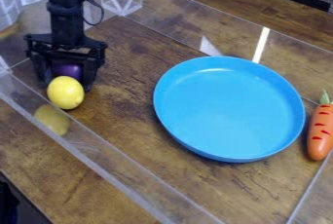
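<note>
My black gripper [65, 55] hangs at the left of the camera view, fingers open around a dark purple object [76, 73] low on the wooden surface, partly hidden by the fingers. A yellow lemon-like object [65, 93] lies just in front of it, beside the clear left wall.
A large blue plate [229, 106] fills the centre right. An orange carrot [321, 130] lies at the far right. Clear walls [130, 169] border the area. Bare wood lies between the lemon and the plate and behind the plate.
</note>
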